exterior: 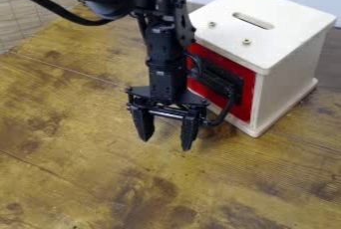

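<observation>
The black gripper (166,131) points down over the wooden floor, just in front and left of a white box (286,84). Its two fingers stand apart with nothing visible between them. The box has a red front panel (245,114), partly hidden behind the arm and its cable, with a dark area in it. A slot and two small knobs are on the box's top.
The wooden surface (80,163) is bare to the left of and in front of the gripper. A woven mat (20,19) shows at the upper left. A pale wall stands behind the box.
</observation>
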